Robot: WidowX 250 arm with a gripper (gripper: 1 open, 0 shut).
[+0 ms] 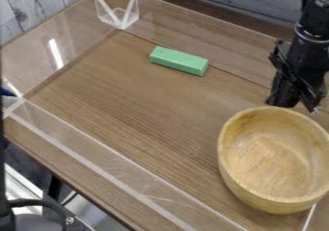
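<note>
My black gripper [290, 95] is at the right edge of the table, low beside the far rim of a large round wooden bowl [272, 163], appearing shut; whether it touches the bowl I cannot tell. A green block [179, 61] lies on the wooden table [115, 110] at the upper middle, well left of the gripper.
A clear plastic holder [115, 13] stands at the top left. Clear strips run along the table's left part. Dark objects [33, 218] sit at the lower left corner. The middle of the table is free.
</note>
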